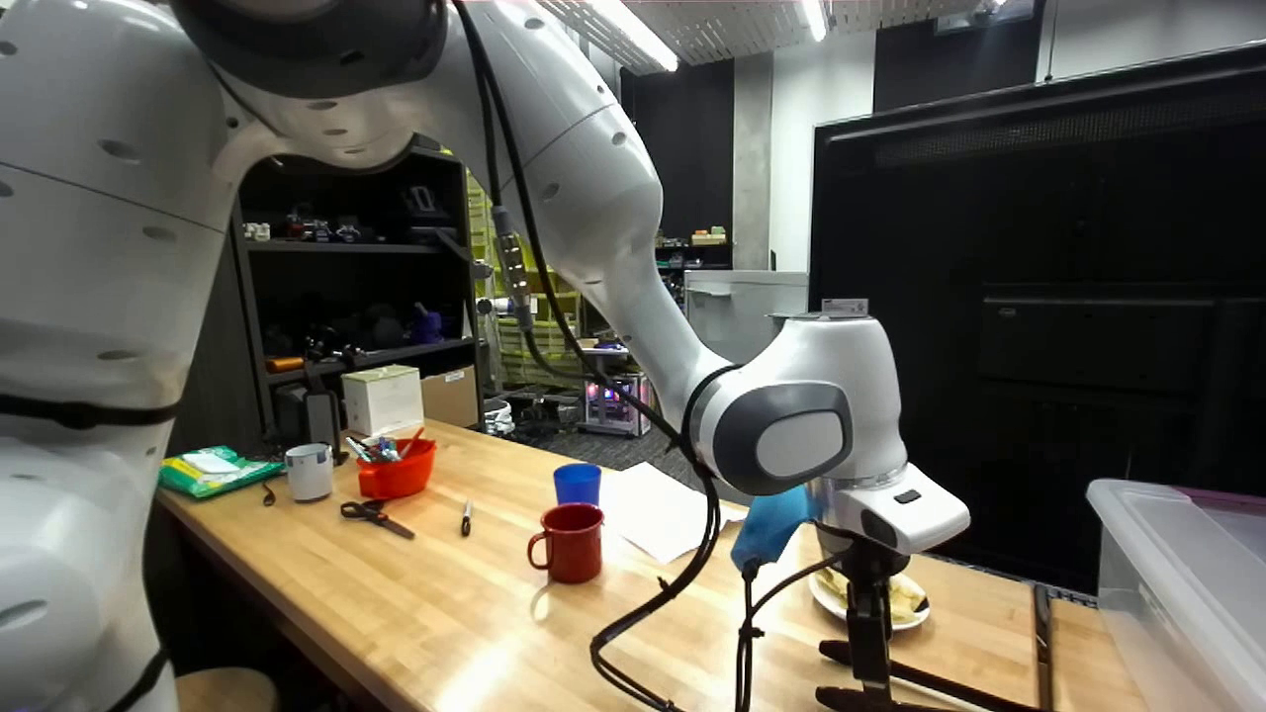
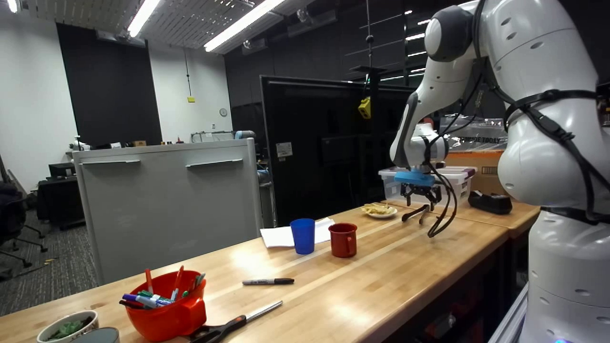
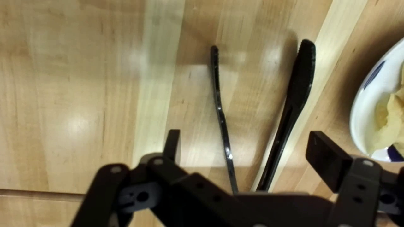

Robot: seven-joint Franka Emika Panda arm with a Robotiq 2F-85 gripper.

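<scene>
My gripper is open above the table, with nothing held between its fingers. In the wrist view a pair of black tongs lies on the wood below and between the fingers. One arm is thin and [image 3: 223,126] seen edge-on; the other arm [image 3: 299,85], with a broad serrated tip, is to its right. Their lower ends are hidden behind the gripper. A white plate [image 3: 359,125] with pale yellow chips [image 3: 392,125] stands right of the right finger. In exterior view 2 the gripper [image 2: 420,204] hangs close over the tongs, beside the plate [image 2: 391,214].
A red mug [image 2: 343,240] and a blue cup [image 2: 303,236] stand mid-table beside white paper [image 2: 277,237]. Farther off are a marker [image 2: 267,281], scissors [image 2: 234,325] and a red pen container [image 2: 188,317]. A clear plastic bin [image 1: 1169,593] borders the table's right end.
</scene>
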